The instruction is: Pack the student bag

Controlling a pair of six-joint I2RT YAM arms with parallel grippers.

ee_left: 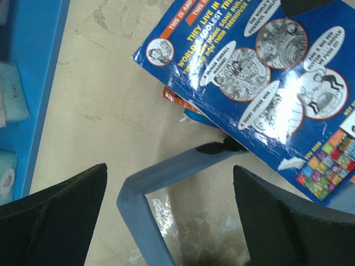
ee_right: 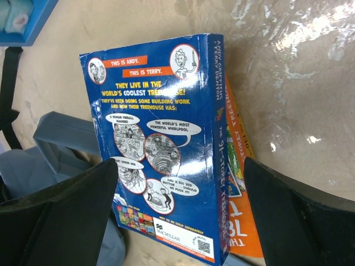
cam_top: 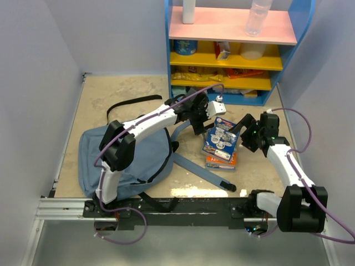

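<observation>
A blue book (cam_top: 221, 139) with comic pictures lies on top of an orange book (cam_top: 221, 162) on the table, right of the bag. The blue-grey bag (cam_top: 125, 166) lies flat at the left, its straps reaching toward the books. My left gripper (cam_top: 204, 126) is open just left of the blue book; in the left wrist view a strap (ee_left: 172, 170) shows between its fingers, below the book's corner. At the book's right side my right gripper (cam_top: 245, 134) is open, and in the right wrist view the blue book (ee_right: 158, 149) fills much of the gap, apart from the fingers.
A blue shelf unit (cam_top: 260, 100) with yellow shelves (cam_top: 249, 62) holding packets and tins stands at the back. A grey strap (cam_top: 199, 172) runs across the front of the table. A grey strap lies in front of the books.
</observation>
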